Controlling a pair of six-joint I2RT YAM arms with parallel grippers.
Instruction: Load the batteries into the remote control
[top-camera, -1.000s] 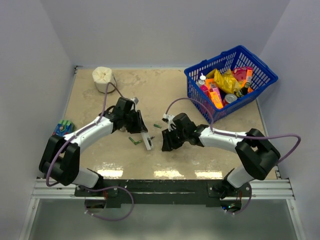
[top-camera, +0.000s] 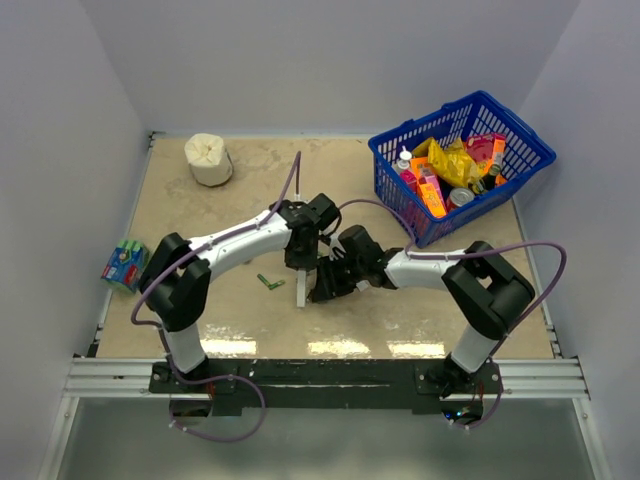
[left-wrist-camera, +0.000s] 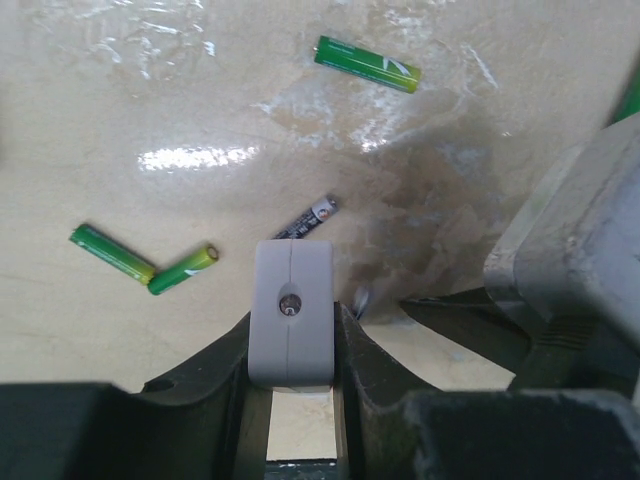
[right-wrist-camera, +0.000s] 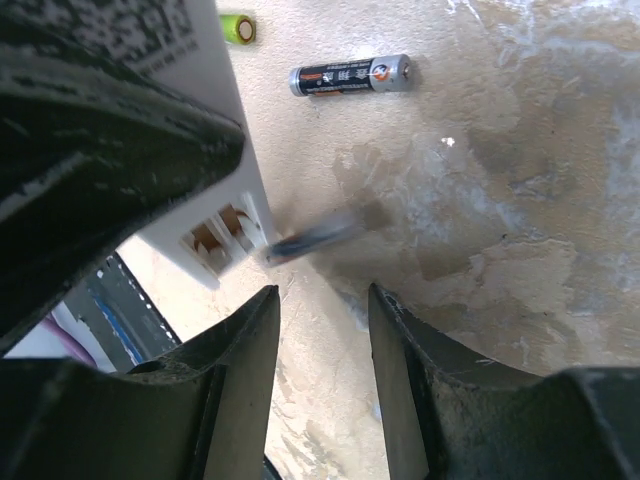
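The white remote (left-wrist-camera: 291, 340) is held upright in my left gripper, shut on it, above the middle of the table. In the right wrist view its open battery compartment with metal springs (right-wrist-camera: 225, 237) shows beside a blurred dark piece (right-wrist-camera: 320, 237), too indistinct to name surely. My right gripper is beside the remote, fingertips apart, nothing seen between them. A dark battery (right-wrist-camera: 350, 77) lies on the table; green batteries (left-wrist-camera: 110, 253) lie around it.
A blue basket (top-camera: 390, 150) of goods stands at back right, a white roll (top-camera: 208, 160) at back left, a colourful pack (top-camera: 125, 265) at the left edge. The front of the table is clear.
The right arm has shifted left, close to the remote.
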